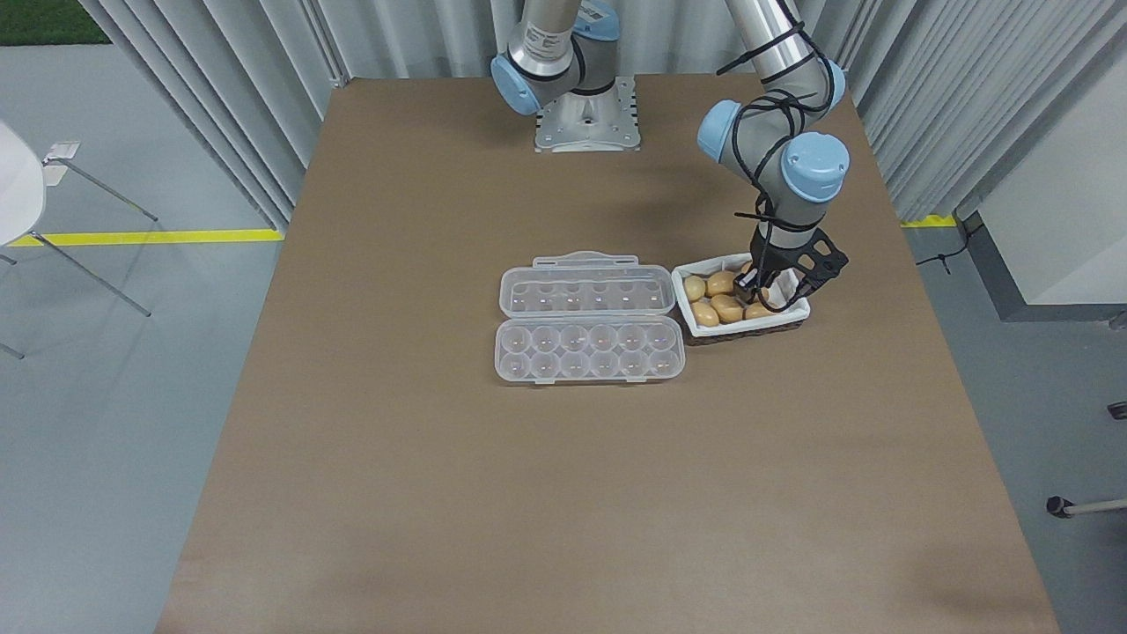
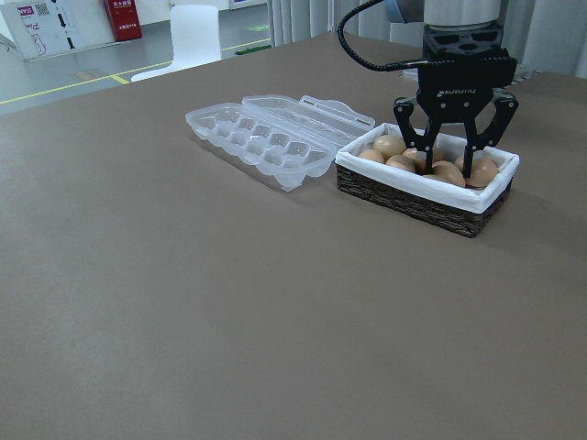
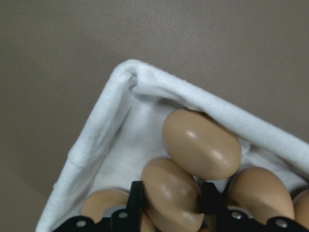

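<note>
A white-lined dark basket (image 1: pixel 740 328) of brown eggs stands beside an open, empty clear plastic egg carton (image 1: pixel 588 349). My gripper (image 2: pixel 448 165) is down inside the basket. In the wrist view, my gripper has its fingertips either side of one egg (image 3: pixel 171 191) near the basket's corner; whether they press on it I cannot tell. Another egg (image 3: pixel 202 144) lies just beside that one, along the cloth rim.
The brown table (image 1: pixel 592 486) is clear in front and to the left of the carton. The base of my own arm (image 1: pixel 586 132) stands at the back edge. A white chair (image 2: pixel 183 50) is off the table.
</note>
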